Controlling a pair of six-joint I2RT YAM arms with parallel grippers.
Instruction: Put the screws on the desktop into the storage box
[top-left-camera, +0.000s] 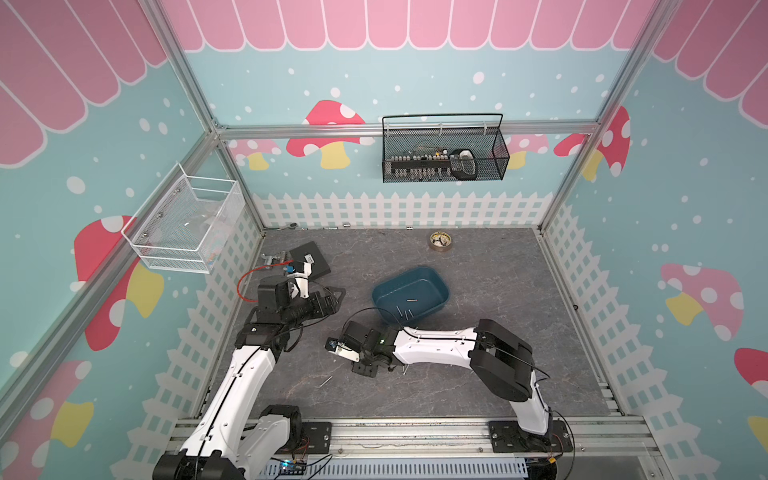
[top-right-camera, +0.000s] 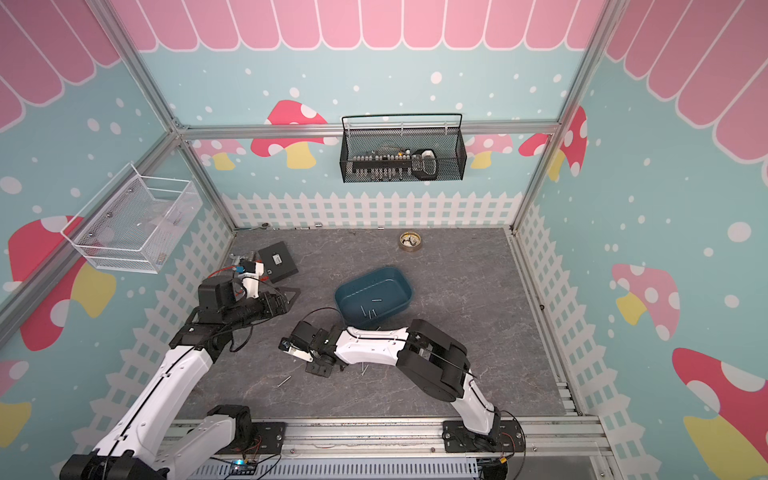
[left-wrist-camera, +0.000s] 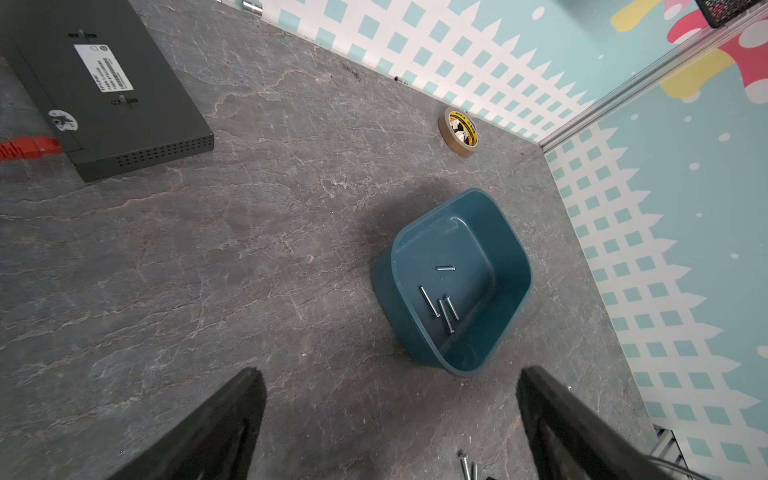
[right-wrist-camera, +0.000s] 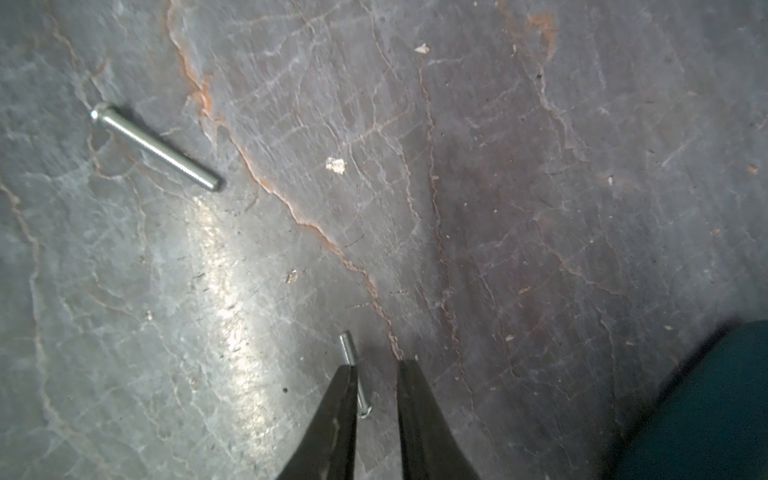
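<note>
The blue storage box (left-wrist-camera: 452, 280) holds several screws, seen in the left wrist view. In the right wrist view my right gripper is part open, its fingertips close to a short screw (right-wrist-camera: 352, 373) on the desktop; whether they touch it I cannot tell. A longer screw (right-wrist-camera: 156, 148) lies up and to the left of it. More screws (left-wrist-camera: 465, 468) show at the bottom of the left wrist view. My left gripper hangs open and empty left of the box (top-left-camera: 409, 292), above the desk.
A black flat device (left-wrist-camera: 136, 120) with a red cable stands at back left, a tape roll (left-wrist-camera: 456, 132) at the back. Wire baskets (top-left-camera: 444, 164) hang on the walls. The desk's back right (top-left-camera: 504, 264) is clear.
</note>
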